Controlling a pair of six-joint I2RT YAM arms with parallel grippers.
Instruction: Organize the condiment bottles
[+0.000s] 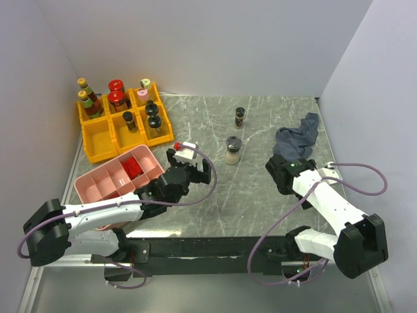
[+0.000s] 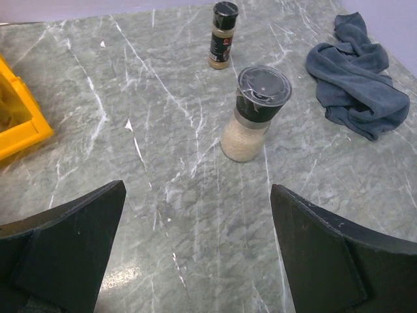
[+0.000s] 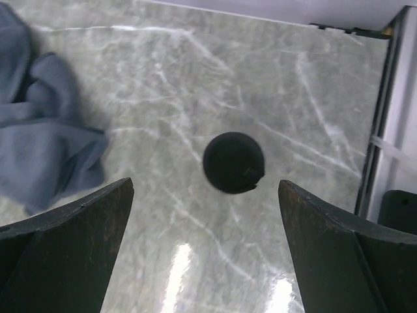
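Note:
A grinder jar with a black cap and pale contents (image 2: 242, 140) stands upright on the marble table. Behind it is a smaller dark-labelled bottle (image 2: 221, 45), also black-capped. My left gripper is open and empty, short of the jar. Under my right gripper, a round black cap (image 3: 233, 162) shows from above, apart from both open fingers; the arm hides it in the top view. Several bottles stand in the yellow rack (image 1: 100, 151) at back left: green-bodied bottles (image 1: 89, 104), red-lidded jars (image 1: 118, 99) and black-capped ones (image 1: 154, 124).
A pink divided tray (image 1: 96, 186) with a red item (image 1: 131, 168) lies in front of the rack, beside my left arm. A crumpled blue-grey cloth (image 1: 296, 137) rests at back right. The middle of the table is clear except for the grinder jar and the smaller bottle behind it.

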